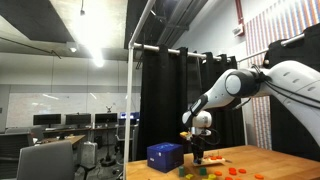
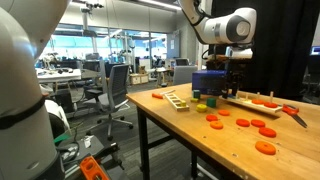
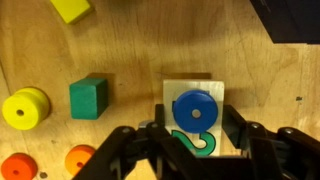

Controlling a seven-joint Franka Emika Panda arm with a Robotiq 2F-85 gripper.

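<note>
In the wrist view, my gripper is shut on the end of a pale wooden board [image 3: 178,91], one dark fingertip [image 3: 231,119] along each side. A round blue disc [image 3: 196,111] sits on that end, between the fingertips, and a green curved mark [image 3: 204,146] shows just below it. Exterior view 2 has the gripper [image 2: 233,92] low over the table at the left end of the board [image 2: 262,104], which carries orange-red pieces. From exterior view 1, the gripper [image 1: 196,157] appears beside the blue box [image 1: 165,156]; its fingertips are too small to read.
Left of the board in the wrist view lie a green block [image 3: 89,98], a yellow disc [image 3: 26,109], a yellow block [image 3: 71,8] and orange discs [image 3: 79,158]. Another pegged board [image 2: 177,103] and several loose orange pieces [image 2: 264,148] lie on the wooden table [image 2: 225,158].
</note>
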